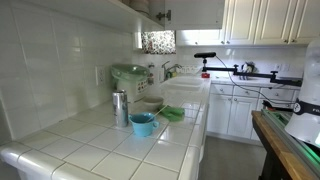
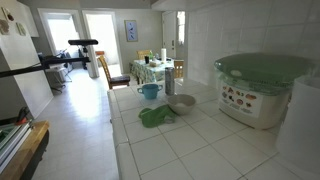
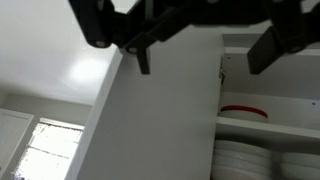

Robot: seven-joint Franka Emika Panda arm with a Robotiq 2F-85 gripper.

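Up close in the wrist view, my gripper stands open, its dark fingers wide apart and nothing held between them. Beyond them is a plain pale cabinet door (image 3: 165,120), beside shelves with stacked white dishes (image 3: 242,158) and a red-rimmed container (image 3: 243,112). On the tiled counter are a blue cup (image 1: 144,125), a silver canister (image 1: 120,108), a green cloth (image 2: 156,116) and a grey bowl (image 2: 181,103). Neither exterior view shows the gripper.
A container with a green lid (image 2: 257,88) stands against the wall. The sink (image 1: 185,83) lies farther along the counter. A wooden table edge (image 1: 278,140) is at the right. Bare tiles (image 1: 110,150) lie in front of the cup.
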